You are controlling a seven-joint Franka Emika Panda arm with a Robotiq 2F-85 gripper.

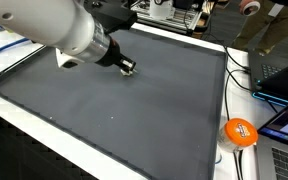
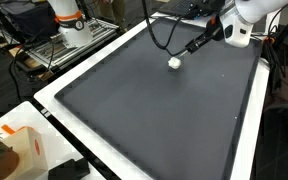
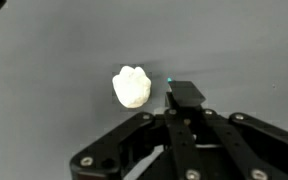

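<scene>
A lumpy white object (image 3: pixel 131 87) rests on the dark grey board, left of my gripper in the wrist view. Black fingers (image 3: pixel 189 96) stand close together there, and a tiny green speck shows at their left edge. The fingers are shut on something small that I cannot make out. From the second exterior side, the white object (image 2: pixel 174 62) lies just in front of and below the tip of my gripper (image 2: pixel 189 48), apart from it. My gripper (image 1: pixel 131 65) partly covers the white object (image 1: pixel 127 71) in the first exterior view.
Most of the grey board (image 1: pixel 114 115) is bare. Beyond its right edge stand an orange-topped white container (image 1: pixel 238 134) and a laptop (image 1: pixel 276 82). A loose cable (image 2: pixel 154 35) hangs from the arm near the board's far edge.
</scene>
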